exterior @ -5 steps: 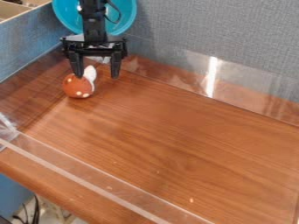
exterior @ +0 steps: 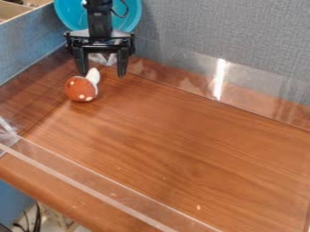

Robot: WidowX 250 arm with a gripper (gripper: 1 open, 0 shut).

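An orange, white-spotted toy (exterior: pixel 82 88), shaped like a mushroom with a pale stem, lies on its side on the wooden floor of the workspace at the left. My black gripper (exterior: pixel 101 65) hangs just behind and above it, its fingers apart and pointing down, with nothing held between them.
A turquoise plate (exterior: pixel 129 13) stands behind the arm at the back. Blue and grey walls border the wooden surface (exterior: pixel 206 163), with clear strips along the edges. A crumpled clear object (exterior: pixel 6 136) sits at the left edge. The middle and right are free.
My gripper has risen slightly and moved back from the toy over the last second. The toy shows no clear movement.
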